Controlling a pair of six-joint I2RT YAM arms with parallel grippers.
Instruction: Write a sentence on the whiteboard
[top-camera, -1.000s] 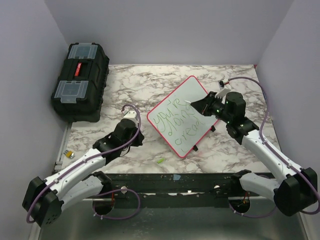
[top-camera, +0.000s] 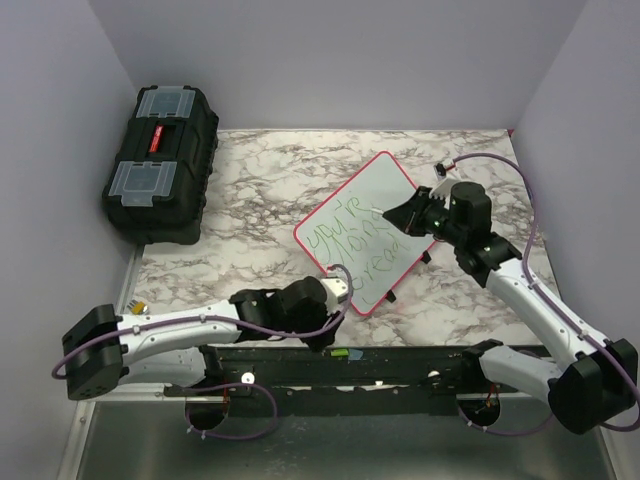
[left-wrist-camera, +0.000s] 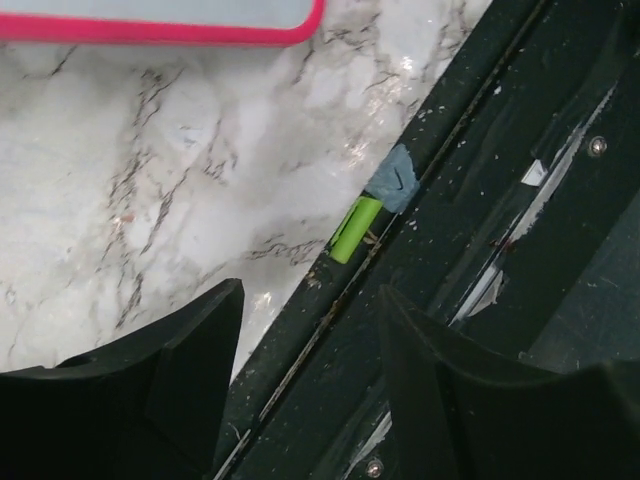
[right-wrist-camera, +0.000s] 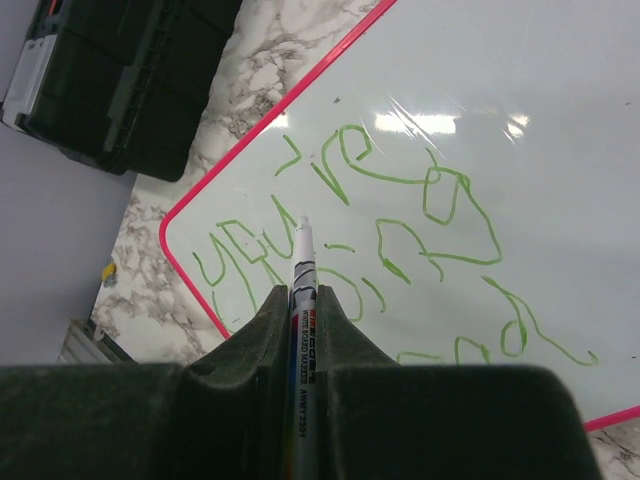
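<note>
The tilted whiteboard (top-camera: 370, 280) carries green handwriting, roughly "you're doing great", partly hard to read. My right gripper (top-camera: 405, 215) is shut on a white marker (right-wrist-camera: 303, 400), its tip over the writing. My left gripper stands open at the table's front edge, nothing between its fingers, with a small green piece (left-wrist-camera: 355, 228), perhaps a marker cap, ahead of it beside a blue-grey patch (left-wrist-camera: 393, 180) on the dark edge strip.
A black toolbox (top-camera: 160, 180) stands back left, and a small yellow object (top-camera: 138, 307) lies by the left wall. The marble table (top-camera: 230, 180) is clear between toolbox and board.
My left gripper has moved forward and right to the front edge. The green piece has shifted from the marble to the edge strip. The right arm has barely moved.
</note>
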